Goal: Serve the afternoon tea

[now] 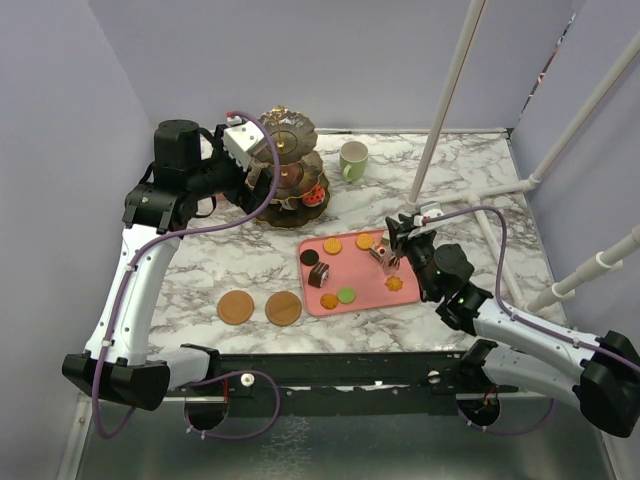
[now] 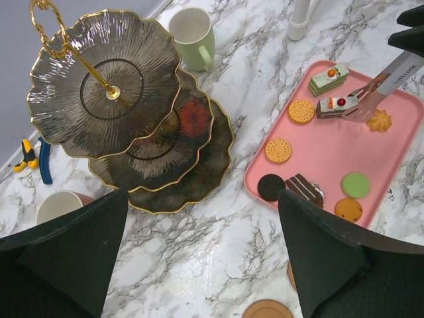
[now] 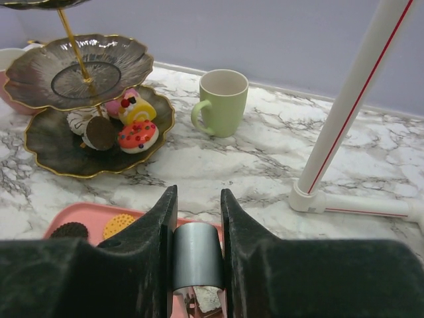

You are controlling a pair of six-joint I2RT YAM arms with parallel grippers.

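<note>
My right gripper is shut on metal tongs (image 3: 197,265). In the left wrist view the tongs' tips reach the right end of a cherry-topped cake slice (image 2: 333,107) on the pink tray (image 2: 324,165); whether they pinch it cannot be told. A green cake slice (image 2: 328,79) lies just behind. Open and empty, my left gripper hangs in front of the tiered stand (image 2: 165,136). Sweets, among them a red dotted one (image 3: 138,136), sit on the stand's bottom tier.
Behind the tray stands a green mug (image 1: 353,160). A white pipe frame (image 3: 344,99) rises at the right. Two round wooden coasters (image 1: 236,307) lie left of the tray. Cookies and a chocolate cake slice (image 1: 318,275) occupy the tray. The marble between stand and tray is clear.
</note>
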